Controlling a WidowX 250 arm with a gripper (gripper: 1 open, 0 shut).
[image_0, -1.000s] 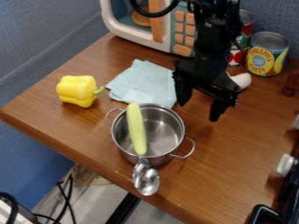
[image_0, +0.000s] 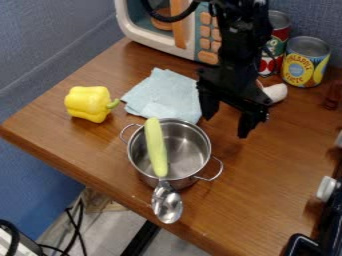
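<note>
My black gripper (image_0: 226, 115) hangs over the table right of the pot, its two fingers spread apart with nothing clearly between them. A white object (image_0: 275, 92) lies behind it, partly hidden by the gripper. A steel pot (image_0: 193, 150) holds a pale yellow-green long object (image_0: 155, 145), and a steel spoon (image_0: 167, 207) lies over its front rim. A yellow pepper (image_0: 87, 102) sits at the left, and a light blue cloth (image_0: 158, 97) lies behind the pot.
A toy microwave (image_0: 156, 36) stands at the back, with cans (image_0: 306, 64) at the back right. A black appliance (image_0: 315, 228) is at the right edge. The table's right middle is clear.
The gripper shifted slightly left. The other objects have not moved.
</note>
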